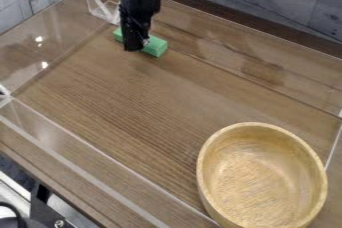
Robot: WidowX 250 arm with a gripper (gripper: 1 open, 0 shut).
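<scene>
My black gripper [134, 34] reaches down at the back left of the wooden table [160, 122], at the left part of a green block [151, 46]. Its fingers are small and dark here; whether they are shut or touch the block I cannot tell.
A large cream round bowl [261, 177] stands at the front right. Something clear or white [107, 4] is at the back left, behind the gripper. The middle and back right of the table are clear, with a raised edge along the back.
</scene>
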